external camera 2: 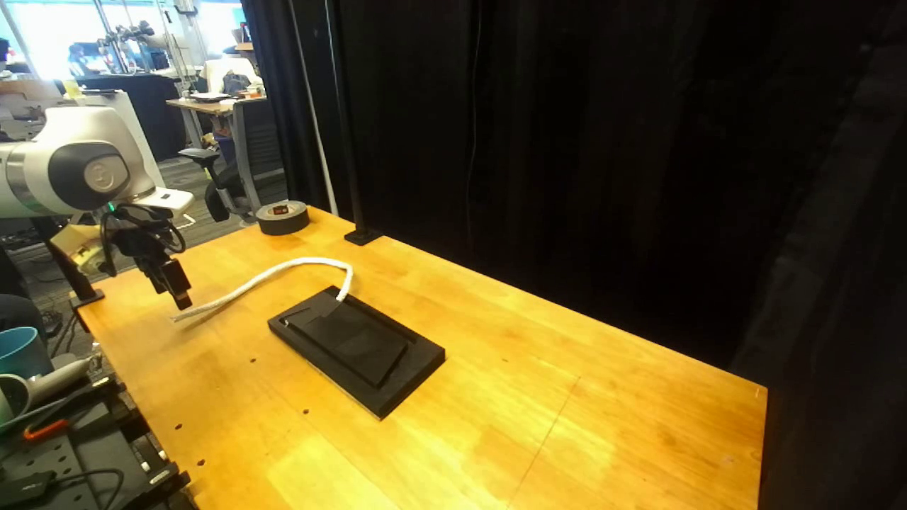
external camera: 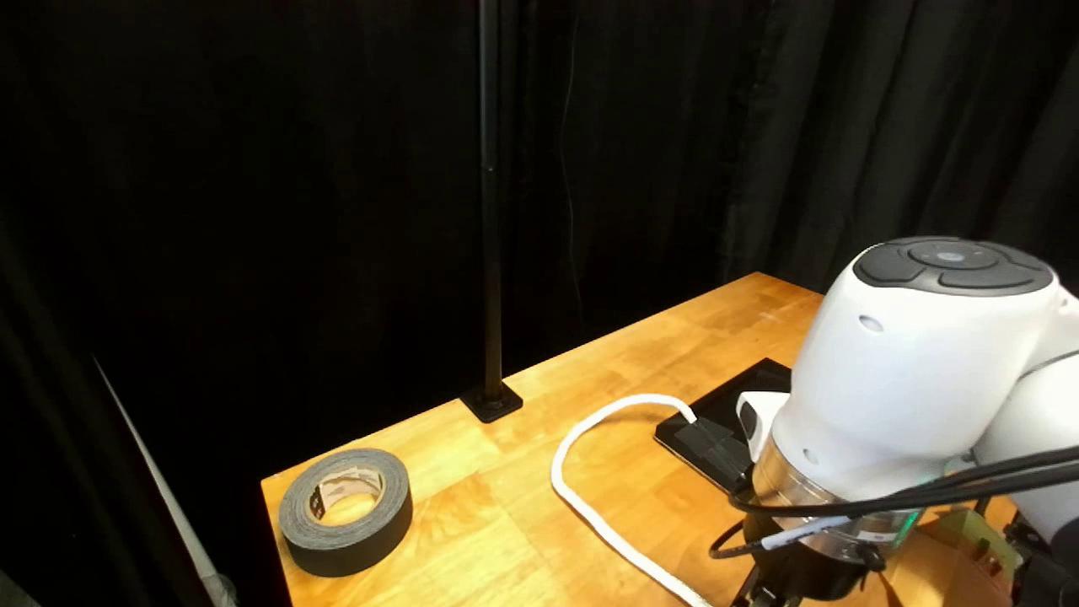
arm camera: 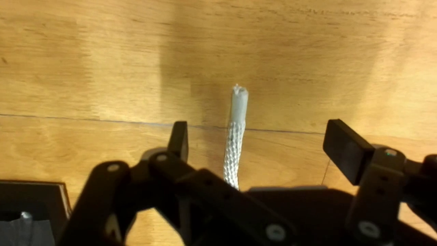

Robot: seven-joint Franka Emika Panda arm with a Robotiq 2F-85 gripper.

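A white braided cord (external camera: 597, 515) curves across the wooden table from a black tray-like board (external camera 2: 414, 377). In the second exterior view, the cord (external camera 2: 242, 290) ends just by my gripper (external camera 2: 177, 289). From the wrist, my gripper stands open, its two dark fingers wide apart. The cord's frayed loose end (arm camera: 239, 104) lies on the table in the gap seen between the fingers, touching neither. Lower down, the gripper's body hides the rest of the cord. At the wrist view's lower left shows a corner of the black board (arm camera: 30, 186).
A roll of dark tape (external camera: 346, 512) sits near the table's corner, and a black post base (external camera: 492, 403) stands at its edge. Black curtains hang behind. The table's right part (external camera 2: 595, 408) is clear in the second exterior view.
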